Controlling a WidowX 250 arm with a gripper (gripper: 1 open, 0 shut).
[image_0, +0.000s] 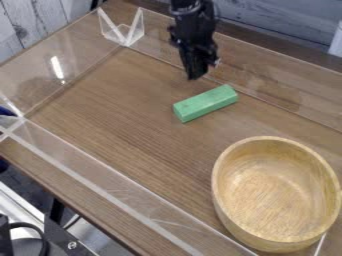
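Note:
My gripper (195, 70) is at the top centre of the view, shut, with nothing visible between its fingers, though it is small and blurred. Below it and slightly right, a green block (205, 103) lies flat on the wooden table (107, 140), apart from the gripper.
A round tan bowl (267, 195) takes up the lower right. A clear plastic container (122, 27) stands at the back left. Dark cables (27, 235) are at the bottom left corner. The middle and left of the table are clear.

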